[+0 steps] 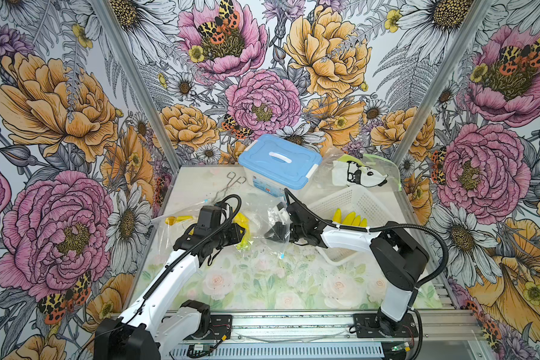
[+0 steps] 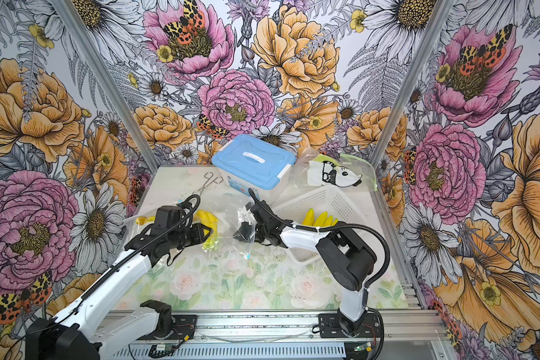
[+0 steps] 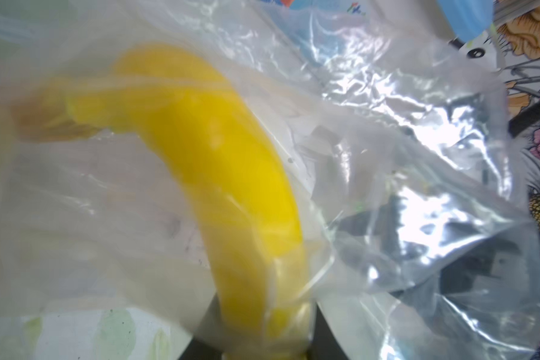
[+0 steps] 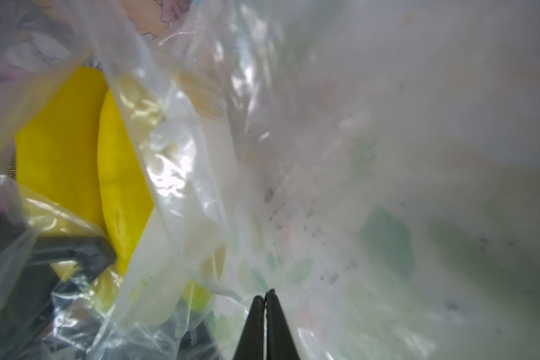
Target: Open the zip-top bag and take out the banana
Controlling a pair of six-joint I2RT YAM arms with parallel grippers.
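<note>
A clear plastic zip bag spreads across the table's left and middle, with yellow bananas showing inside it. In the left wrist view a curved banana runs down between the fingers of my left gripper, which is shut on it; clear film lies over the fruit. My right gripper is shut, its fingertips together and nothing showing between them. Plastic film drapes around that right gripper, just right of the left one. Folds and glare hide the exact edge of the bag's opening.
A white basket holding several bananas stands to the right, behind my right forearm. At the back are a blue-lidded box, scissors and a panda-print bag. The table's front is clear.
</note>
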